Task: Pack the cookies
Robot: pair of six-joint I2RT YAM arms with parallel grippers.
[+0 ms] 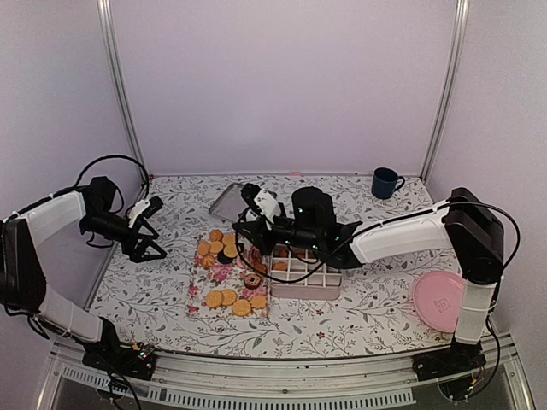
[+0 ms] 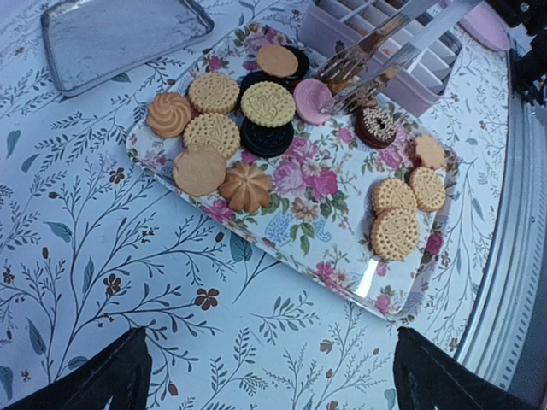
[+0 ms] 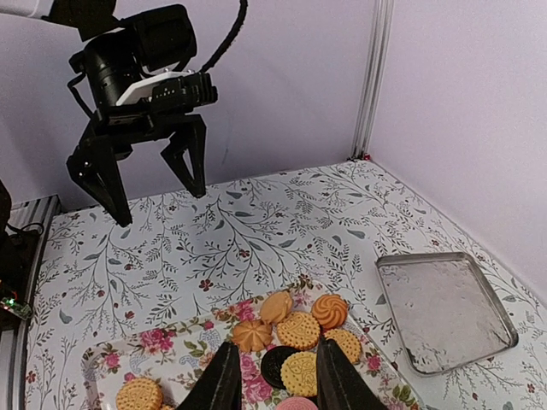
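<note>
Over the left part of the table my left gripper stands open, clear of the tray, with only tablecloth between its fingers. My right gripper [image 1: 259,226] is shut on a pair of tongs [image 2: 389,64]. Their tips are low over the tray's edge, beside the pink cookie [image 2: 313,101] and near the chocolate ring cookie [image 2: 375,126]; whether they pinch a cookie cannot be told. On the floral tray [image 2: 295,231] lie several round biscuits [image 2: 214,135], flower-shaped cookies [image 2: 246,186] and dark cookies [image 2: 267,137]. The compartment box [image 1: 305,291] adjoins the tray's right side, partly hidden by the right arm.
A metal tray [image 3: 444,303] lies behind the floral tray, empty. At the back right stands a dark blue mug [image 1: 385,183], and a pink plate [image 1: 440,301] is at the right. The tablecloth left of the floral tray is free.
</note>
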